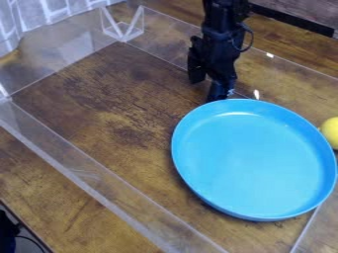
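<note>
The black robot arm reaches down from the top of the camera view, and its gripper is low over the wooden surface, just behind the large blue plate. The fingers are dark and small against the wood, so their opening and anything between them cannot be made out.
A yellow round object is at the right edge, beside the plate. Clear plastic walls border the wooden surface, with a clear corner piece at the top left. The left and middle of the surface are bare.
</note>
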